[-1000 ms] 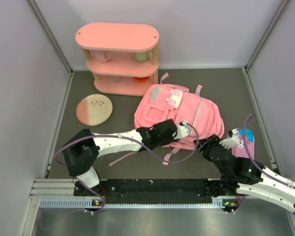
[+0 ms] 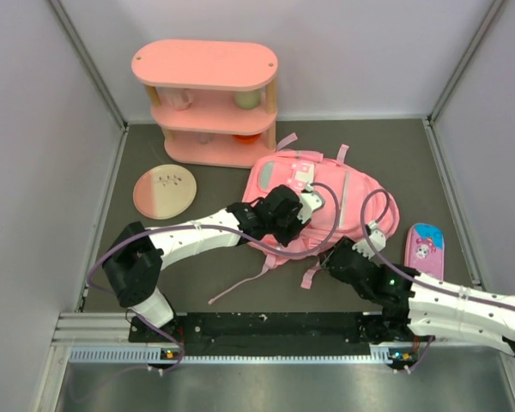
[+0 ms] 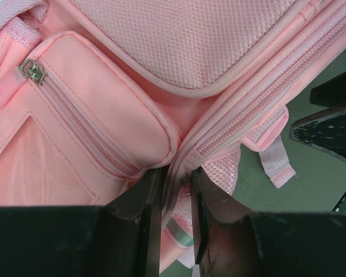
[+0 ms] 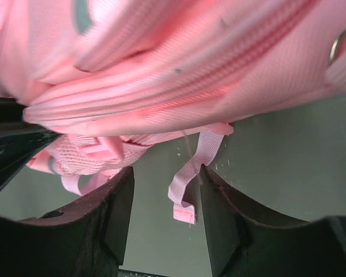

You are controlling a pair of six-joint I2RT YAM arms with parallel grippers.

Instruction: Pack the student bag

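The pink backpack (image 2: 354,184) lies on the dark mat with its straps splayed toward the front. My left gripper is shut on a zippered band of the bag's fabric, beside a front pocket (image 3: 86,115). My right gripper is part open at the bag's lower right edge, just below a folded pink seam; a loose strap (image 4: 184,210) lies on the mat between and beyond its fingers. Dark tips of the other gripper show at the left of the right wrist view.
A pink shelf (image 2: 204,64) with cups and bowls stands at the back left. A plate (image 2: 164,192) lies on the left. A pink case (image 2: 424,257) with a blue top lies at the right, near my right arm. Bare mat shows around the front.
The left gripper has moved slightly left and up with the fabric, shifting the bag. The right gripper has moved left, toward the bag's front edge.
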